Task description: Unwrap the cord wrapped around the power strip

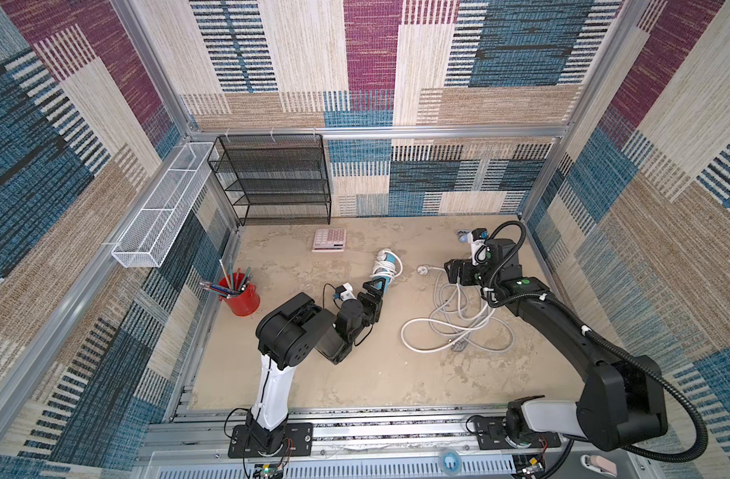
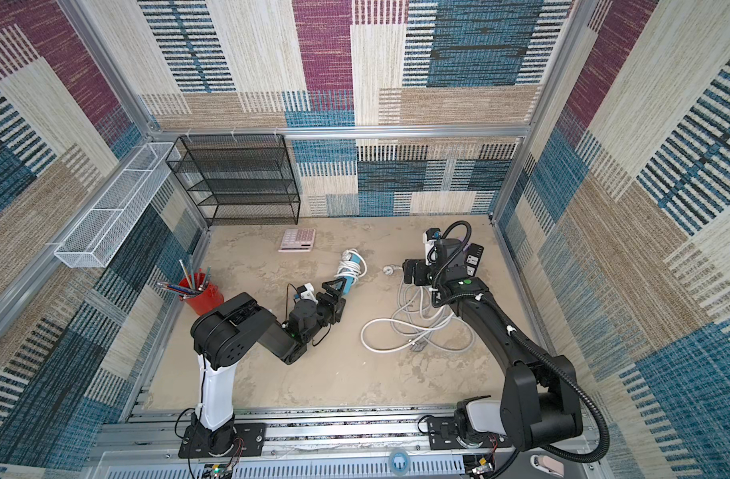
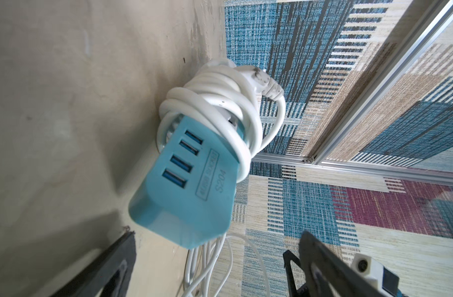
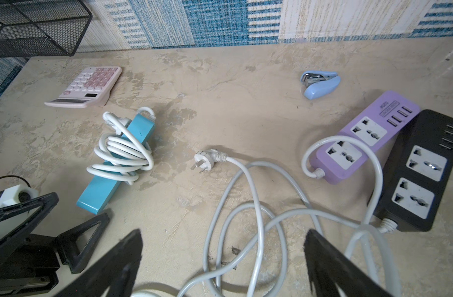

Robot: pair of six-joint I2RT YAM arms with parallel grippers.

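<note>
On the table lies a teal power strip [image 3: 186,183] with its white cord [image 4: 119,153] coiled around the middle in several turns. The cord's plug [image 3: 263,81] rests against the coil near the far end. My left gripper is open just short of the strip's near end, the one with the USB ports. In the right wrist view the strip's teal end [image 4: 95,195] points toward the left gripper's fingers, and nothing shows between them. My right gripper stands open and empty above loose cords, to the right of the teal strip.
A purple power strip [image 4: 367,136] and a black one [image 4: 418,170] lie at the right with loose cords [image 4: 258,222] and a loose plug [image 4: 204,160]. Farther back are a blue stapler [image 4: 320,84] and a pink calculator [image 4: 90,84]. A red pen cup [image 1: 241,301] stands left.
</note>
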